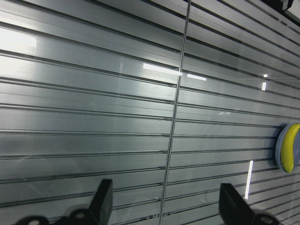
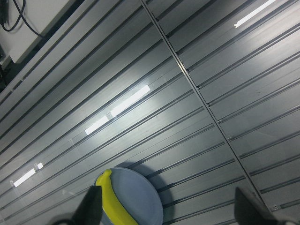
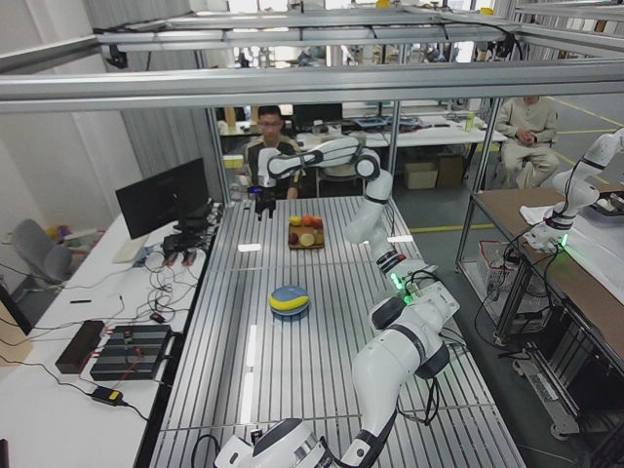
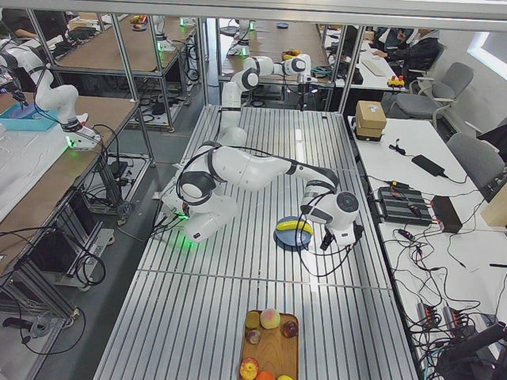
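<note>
A blue plate (image 3: 282, 304) with a yellow banana (image 3: 290, 300) lying on it sits mid-table, also seen in the right wrist view at lower left. My right gripper (image 3: 264, 205) is raised beyond the plate, near the fruit tray. My left gripper is raised high above the table at the near end in the camera left view, largely hidden; in the left wrist view its fingertips (image 1: 166, 190) stand apart, with bare slats between them. The right gripper's fingers also stand apart in its wrist view, nothing held.
A wooden tray (image 4: 273, 352) of assorted fruit stands at the far end in the camera left view. The slatted table (image 3: 244, 351) is otherwise largely clear. A side desk with monitor, cables and boxes runs along one edge.
</note>
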